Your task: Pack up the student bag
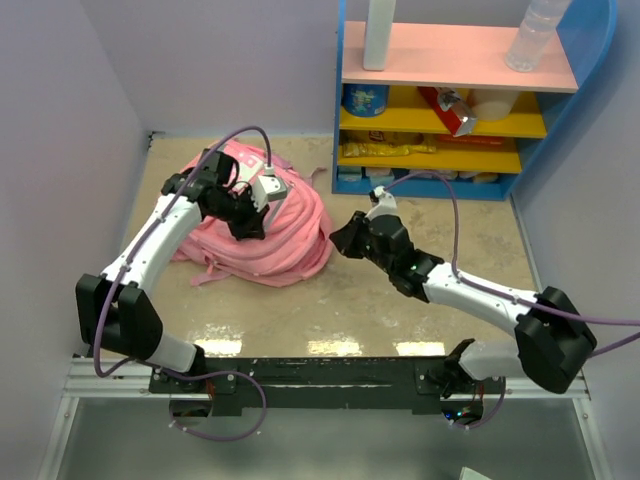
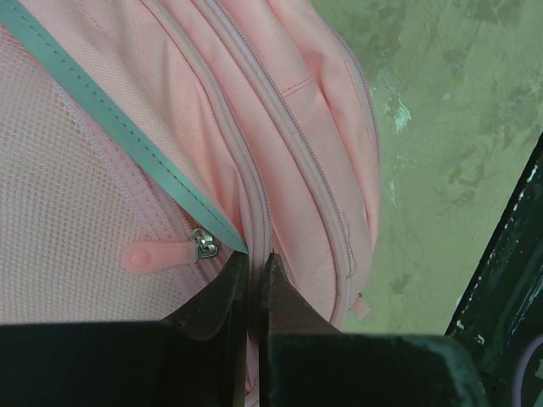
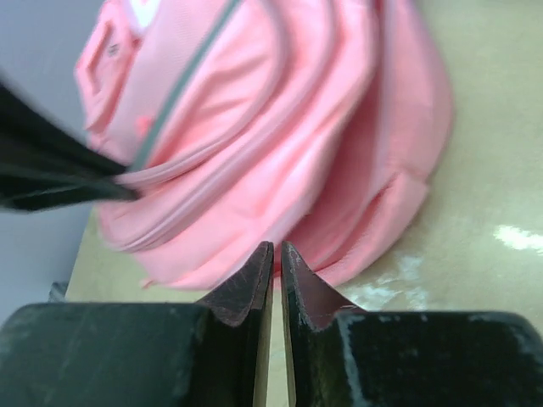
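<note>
The pink bag (image 1: pixel 285 250) lies on the floor at the left, its folds slumped. My left gripper (image 1: pixel 252 228) is over it; in the left wrist view that gripper is shut on the piped edge of the bag's flap, close to a pink zipper pull (image 2: pixel 159 255). My right gripper (image 1: pixel 336 243) is just off the bag's right end. In the right wrist view its fingers (image 3: pixel 248 292) are open by only a narrow gap, with nothing held and the bag (image 3: pixel 229 199) beyond them. The bag's inside is hidden from above.
A blue shelf unit (image 1: pixel 340 110) stands at the back right, with a red packet (image 1: pixel 449 110), yellow packets (image 1: pixel 388 149), a blue tin (image 1: pixel 365 99) and a clear bottle (image 1: pixel 537 35). Bare floor (image 1: pixel 455 225) lies to the right of the bag.
</note>
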